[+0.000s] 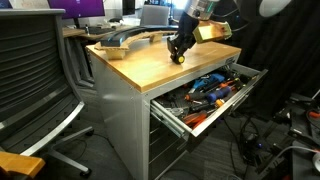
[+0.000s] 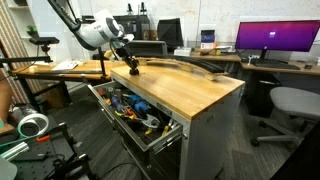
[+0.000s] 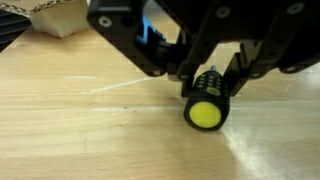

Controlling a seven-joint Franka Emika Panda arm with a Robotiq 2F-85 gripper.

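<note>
A black object with a round yellow end [image 3: 206, 113] sits between the gripper's fingers in the wrist view. My gripper is shut on it, low over the wooden top of the cabinet [image 1: 142, 68]. In exterior view 1 the gripper [image 1: 180, 50] reaches down from the upper right, and the yellow end [image 1: 178, 59] shows just under it. From these frames I cannot tell whether the object touches the wood or hangs slightly above.
An open drawer [image 1: 190, 125] full of tools juts out below the cabinet top. A cardboard box [image 3: 45, 15] stands on the wood nearby. An office chair [image 1: 38, 85] is beside the cabinet. The front part of the wooden top is bare.
</note>
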